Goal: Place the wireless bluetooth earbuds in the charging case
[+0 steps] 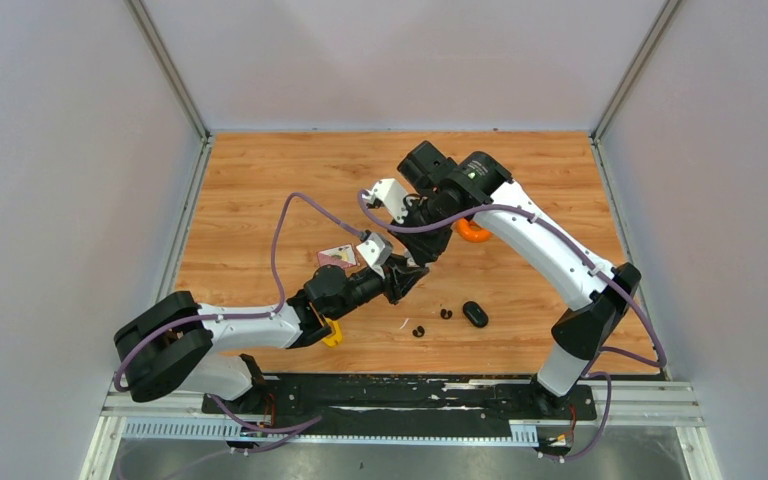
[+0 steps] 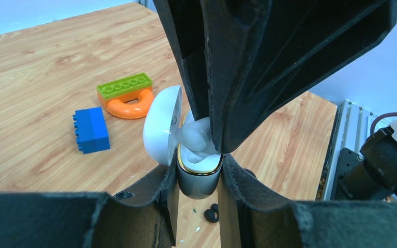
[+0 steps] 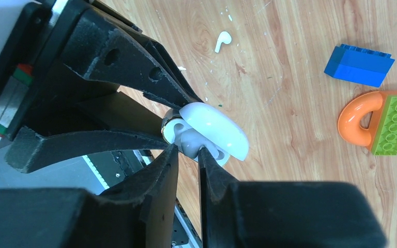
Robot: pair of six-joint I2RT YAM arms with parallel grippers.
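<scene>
In the left wrist view my left gripper is shut on the white charging case [image 2: 157, 124], its lid raised. Right above, my right gripper has its fingertips at the case's opening, around a white earbud [image 3: 191, 142] that sits in or at the cavity; whether they grip it is unclear. In the right wrist view the lid stands beside the fingertips. A second white earbud [image 3: 222, 40] lies on the wooden table [image 3: 269, 129], away from the case.
A blue brick [image 3: 359, 64] and an orange-and-green brick piece [image 3: 390, 124] lie on the table. A black oval object [image 1: 475, 314] and small dark bits [image 1: 418, 331] lie to the front right. A yellow item [image 1: 332, 336] is partly hidden by the left arm.
</scene>
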